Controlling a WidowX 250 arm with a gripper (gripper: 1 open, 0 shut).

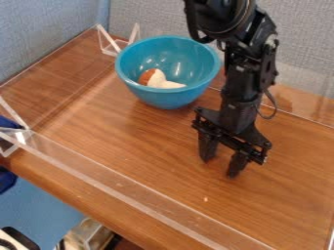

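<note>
The black robot gripper [222,156] hangs low over the wooden table, right of the middle, its two fingers apart with no object visible between them. Behind it and to the left sits a turquoise bowl [192,59] holding an orange-red object [147,76] and a pale cream object [166,83].
The wooden table [117,156] is bare on the left and front. Clear plastic edging runs round it. Grey padded walls [39,29] stand behind. A blue object [8,127] is at the left edge, with clutter below the table at lower left.
</note>
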